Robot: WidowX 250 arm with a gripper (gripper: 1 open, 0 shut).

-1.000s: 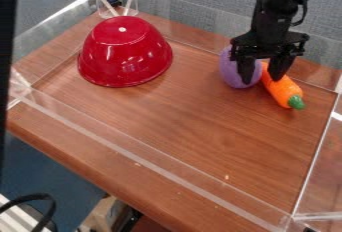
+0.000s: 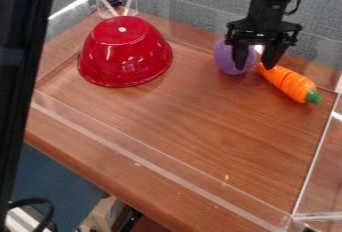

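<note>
My black gripper [image 2: 262, 42] is at the back right, its fingers down over a purple round object [image 2: 230, 60] and the tail end of an orange toy carrot [image 2: 287, 83]. The carrot lies diagonally, green tip to the lower right. Whether the fingers grip either thing is unclear.
A red upturned bowl [image 2: 123, 53] sits at the back left. Clear low walls border the wooden tabletop [image 2: 160, 146], whose middle and front are bare. A grey wall stands close behind the gripper.
Since a second ago the carrot has swung rightward, its green tip further right. The gripper has shifted slightly and stands a little higher than about a second ago.
</note>
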